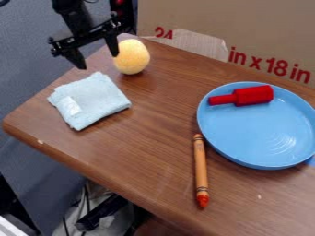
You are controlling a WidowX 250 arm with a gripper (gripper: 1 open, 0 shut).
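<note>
The black gripper (96, 52) hangs over the table's far left, its fingers apart and pointing down, with nothing visible between them. Just right of it sits a round yellow ball (132, 58). A folded pale blue cloth (90, 100) lies on the table below the gripper, near the left edge. A blue plate (256, 138) on the right holds a red cylindrical object with a handle (250, 96). An orange crayon (201, 171) lies left of the plate.
A large cardboard box (246, 28) stands along the back of the wooden table (123, 161). The middle and front left of the tabletop are clear. The left edge drops to the floor.
</note>
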